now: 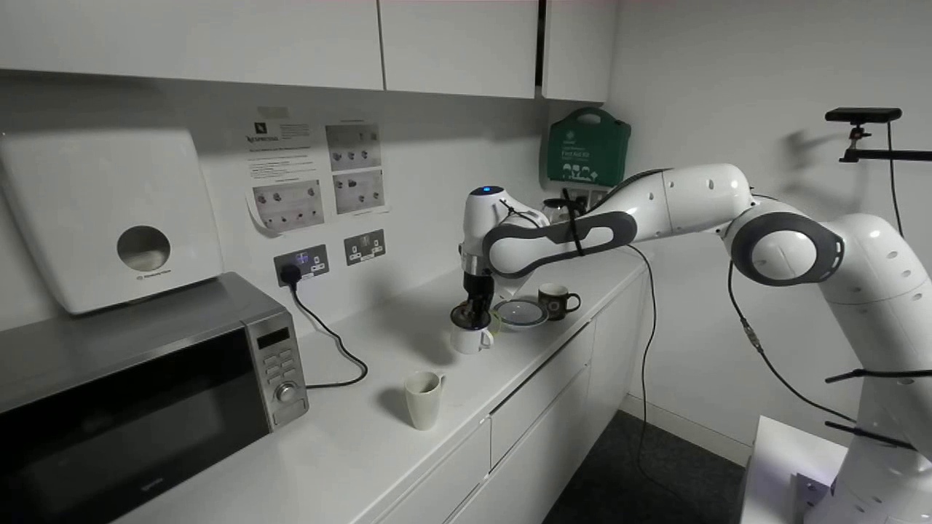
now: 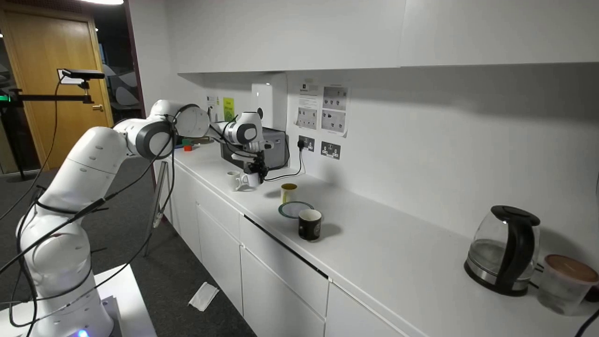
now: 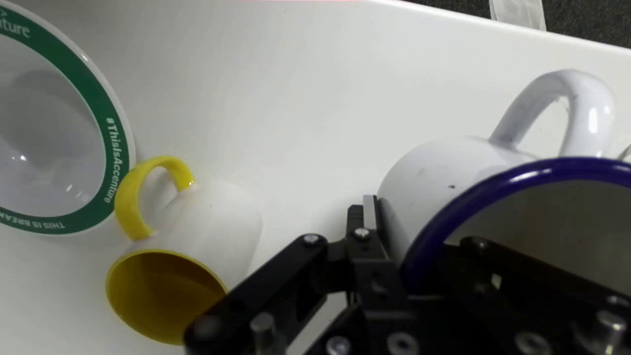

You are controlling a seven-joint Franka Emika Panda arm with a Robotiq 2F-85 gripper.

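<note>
My gripper is shut on the wall of a white mug with a dark blue rim (image 3: 455, 168). One finger (image 3: 367, 219) lies against the mug's outside, the other reaches inside the rim. The mug (image 1: 467, 340) stays upright in exterior view 1, its handle toward the counter's front edge. Whether its base clears the counter is hard to tell. In exterior view 2, the gripper (image 2: 259, 168) covers part of the held mug (image 2: 252, 179). A white mug with yellow inside and handle (image 3: 216, 222) stands apart from it, beside a green-banded dish (image 3: 109, 133).
A tall cream mug (image 1: 424, 402) stands between the held mug and the microwave (image 1: 275, 362). Beyond the dish sits a dark mug (image 2: 310, 224). A kettle (image 2: 500, 252) and a lidded container (image 2: 567, 286) are farther along. Counter between dark mug and kettle is bare.
</note>
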